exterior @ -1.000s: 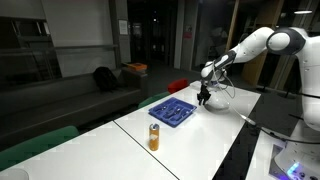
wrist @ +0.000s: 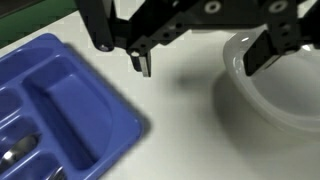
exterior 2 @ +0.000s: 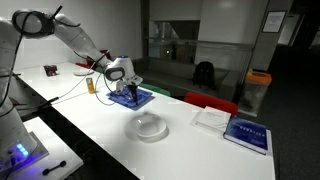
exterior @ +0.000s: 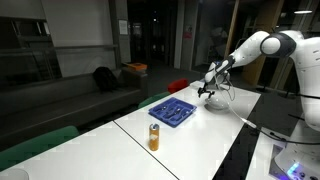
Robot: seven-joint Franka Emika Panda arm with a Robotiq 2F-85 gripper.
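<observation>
My gripper stands open above the white table, its fingers wide apart and nothing held between them. To one side of it in the wrist view is a blue compartment tray with metal cutlery in it. A white bowl lies on the opposite side, partly covered by a finger; the part of its inside that shows is empty. In exterior view 2 the bowl rests nearer the camera than the tray, and the gripper hangs near the tray.
An orange-and-white cylinder stands upright on the table, well away from the bowl. A wide stretch of white table is free beside the bowl. Two rectangular panels or boards lie at the table's far side.
The gripper has risen a little and shifted slightly right in exterior view 1, toward the bowl's side. Tray, bowl and cylinder stay where they were.
</observation>
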